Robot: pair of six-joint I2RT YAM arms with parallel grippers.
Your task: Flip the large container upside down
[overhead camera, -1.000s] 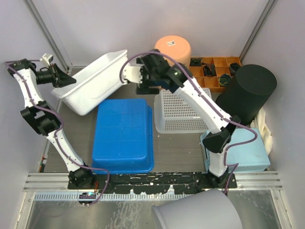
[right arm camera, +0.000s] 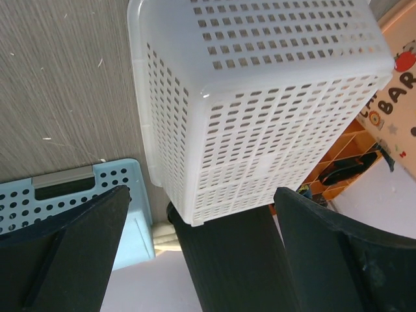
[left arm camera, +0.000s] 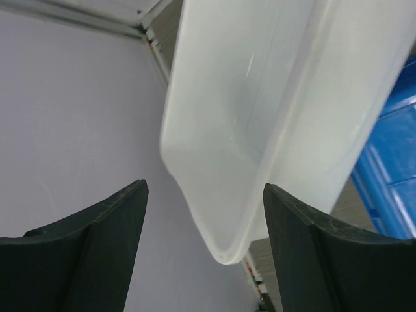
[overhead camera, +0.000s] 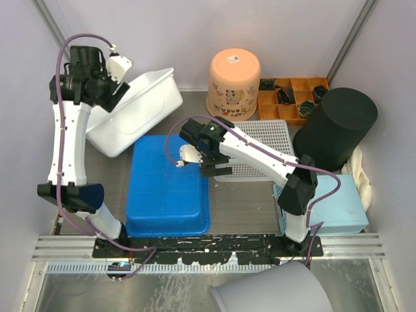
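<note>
The large white container lies tilted at the back left, its opening facing up and to the left. Over its left part hangs my left gripper, which hides some of the rim. In the left wrist view a rounded corner of the container shows ahead of the wide-apart fingers; nothing is held. My right gripper is open above the floor between the blue box and the white perforated basket. Its right wrist view has the basket beyond the empty fingers.
An upside-down blue box sits right of the left arm, close to the container. The peach bin, orange organizer, black bin and light blue basket crowd the right. Walls bound the left and back.
My left gripper has swung right over the container. My right gripper came down and forward from near the peach bin. The container has stayed put.
</note>
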